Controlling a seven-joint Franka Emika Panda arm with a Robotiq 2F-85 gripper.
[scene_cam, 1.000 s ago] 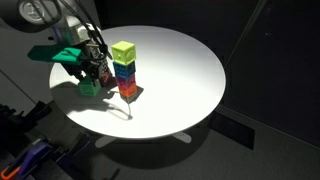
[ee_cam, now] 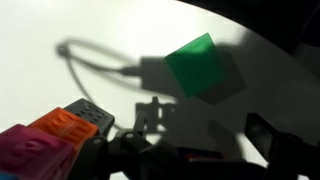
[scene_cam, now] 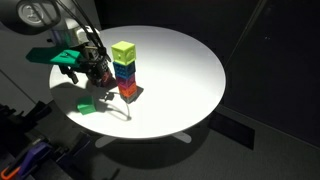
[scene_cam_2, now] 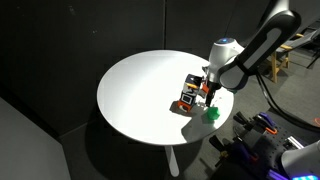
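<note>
A green block lies by itself on the white table near its front left edge; it also shows as a green square in the wrist view. My gripper is above the table, back from the block and apart from it. Its fingers stand wide in the wrist view, with nothing held between them. To the right of the gripper rises a tower of stacked blocks, yellow-green on top, with blue, red and orange below. The tower's near blocks fill the lower left of the wrist view.
The round white table is bare to the right of the tower and behind it. Its rim runs close to the green block. A thin grey loop crosses the tabletop; whether cable or shadow, I cannot tell.
The green block was under the gripper, higher in exterior view 1; it now lies closer to the table's front edge. The tower stands where it was.
</note>
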